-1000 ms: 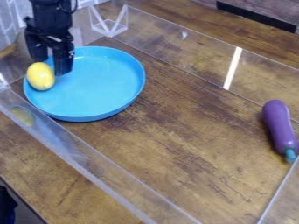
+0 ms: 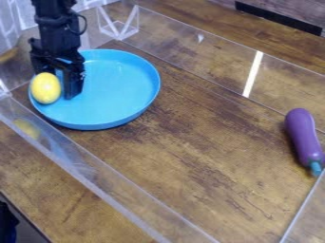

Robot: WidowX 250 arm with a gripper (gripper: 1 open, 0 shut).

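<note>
The black gripper [image 2: 59,71] reaches down from the top left over the left side of a blue round plate [image 2: 117,93]. A yellow oval object [image 2: 46,89] sits at the plate's left edge, just below and partly in front of the dark fingers, which come down close beside it. The gripper looks open, though its fingertips are small and partly hidden; I cannot tell whether they touch the yellow object.
A purple eggplant-like object [image 2: 302,139] with a teal tip lies at the far right. Clear plastic walls edge the wooden surface [image 2: 197,166]. The middle of the wood is free.
The gripper has moved down toward the yellow object over the last second. The yellow object appears shifted slightly down in the view since about a second ago.
</note>
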